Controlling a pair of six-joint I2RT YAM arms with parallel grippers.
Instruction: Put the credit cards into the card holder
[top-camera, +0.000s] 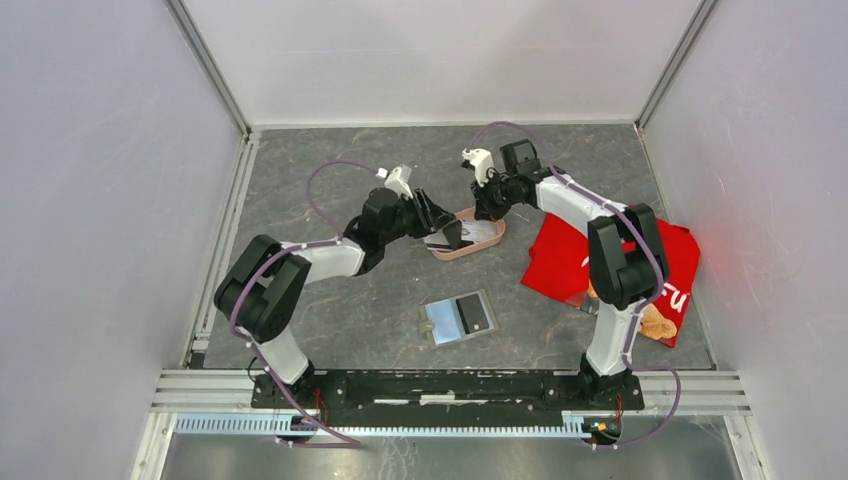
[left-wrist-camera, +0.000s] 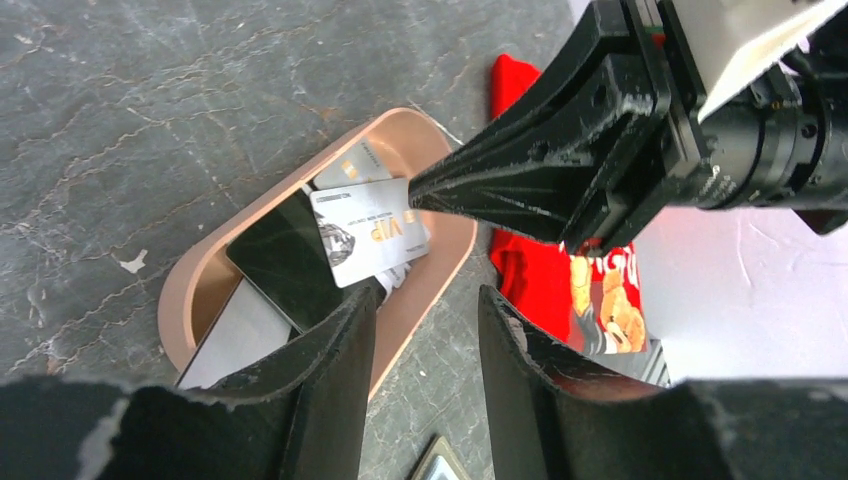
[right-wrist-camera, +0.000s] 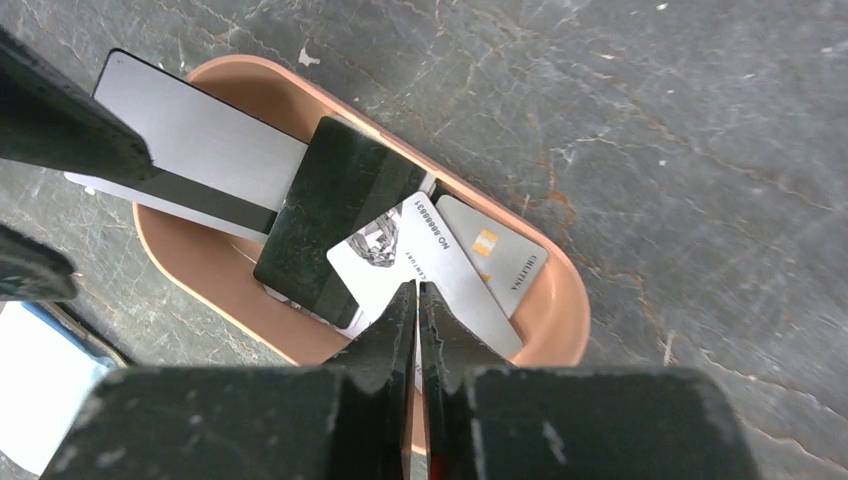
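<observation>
Several cards lie in the pinkish oval tray (top-camera: 470, 252): a white card with a portrait (right-wrist-camera: 455, 275) on top, a grey chip card (right-wrist-camera: 495, 250), a black card (right-wrist-camera: 340, 210) and a silver card with a dark stripe (right-wrist-camera: 205, 130). My right gripper is shut, its fingertips over the white card, whose face shows on both sides. Whether they touch it is unclear. Above the tray's near-left end, my left gripper stands partly open; nothing shows between its fingers. The card holder (top-camera: 460, 318) lies in front, with light blue and black sections.
A red cloth bag (top-camera: 560, 260) with a printed bear lies right of the tray, under the right arm. Both grippers are close together over the tray. Bare dark table shows behind the tray and around the holder.
</observation>
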